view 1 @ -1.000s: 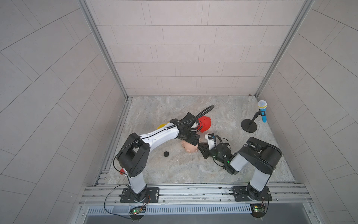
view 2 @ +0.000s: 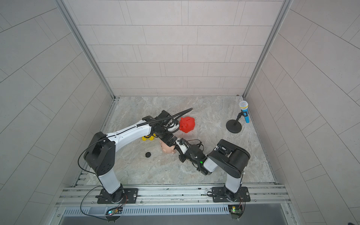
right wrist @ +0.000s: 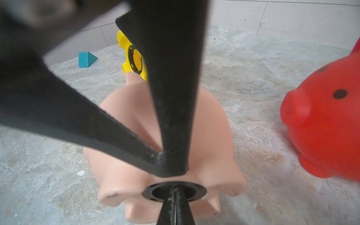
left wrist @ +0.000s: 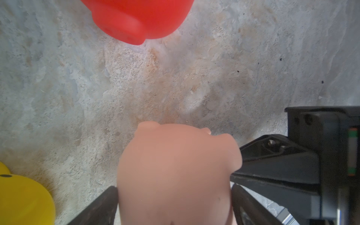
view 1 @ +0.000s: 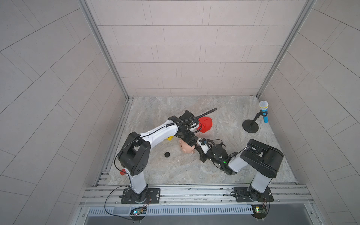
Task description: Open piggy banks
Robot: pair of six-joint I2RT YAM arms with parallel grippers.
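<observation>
The pink piggy bank lies mid-table, its dark ringed opening toward my right gripper, whose shut fingertips are at that opening with nothing visible between them. My left gripper is open around the pink bank's body, a finger close by either side. A red piggy bank lies behind it; a yellow one lies left, partly under the left arm, with its yellow inside showing through its ringed opening. A loose black disc lies left of the pink bank.
A black stand holding a blue cylinder is at the back right. A teal block shows in the right wrist view. A small red object is at front left. The back of the table is mostly clear.
The pink bank has shifted slightly left, with my right gripper following leftward and tilting. The left gripper has moved a little up and left in the top left view.
</observation>
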